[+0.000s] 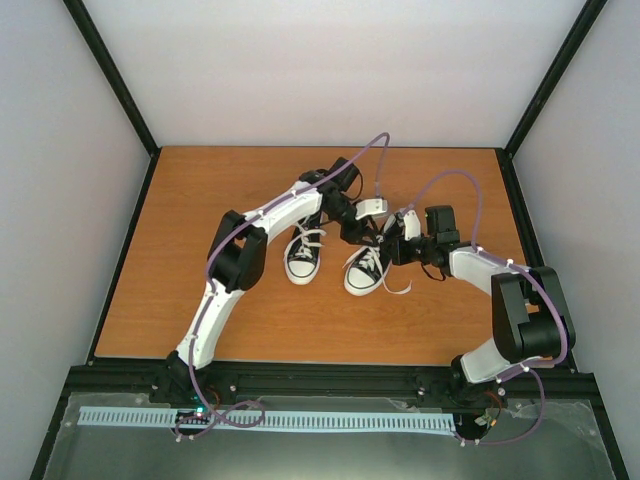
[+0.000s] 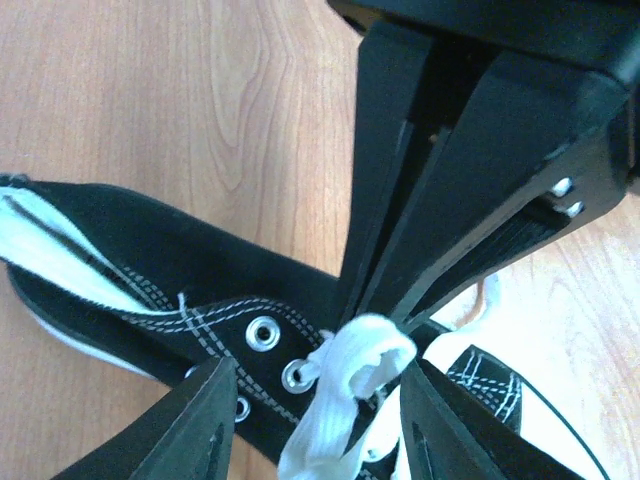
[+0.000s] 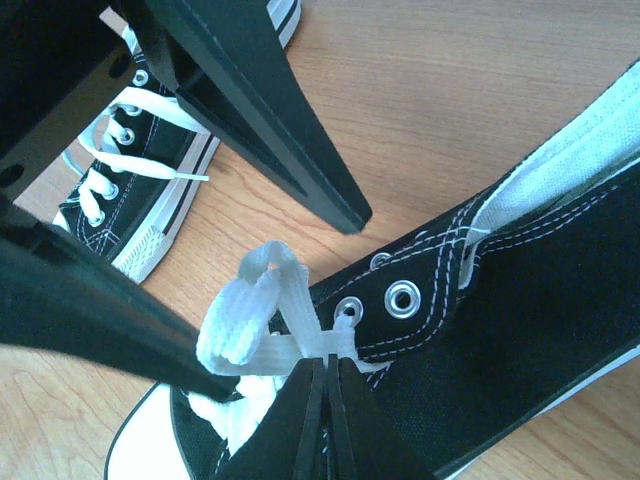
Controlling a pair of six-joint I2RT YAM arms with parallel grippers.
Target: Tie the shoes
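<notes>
Two black sneakers with white laces lie on the table, the left shoe point(image 1: 301, 265) and the right shoe point(image 1: 364, 276). Both grippers are over the right shoe's laces. My left gripper is open, its fingers on either side of a raised white lace loop point(image 2: 335, 405). In the right wrist view those spread fingers point(image 3: 300, 175) straddle the same loop point(image 3: 262, 300). My right gripper is shut with lace at its fingertips, apparently pinching it beside the eyelets. From above, the arms hide the shoe's upper part.
The left shoe's loose laces point(image 3: 140, 150) show at the upper left of the right wrist view. One lace end point(image 1: 399, 290) trails on the wood right of the right shoe. The table's front area point(image 1: 320, 330) is clear.
</notes>
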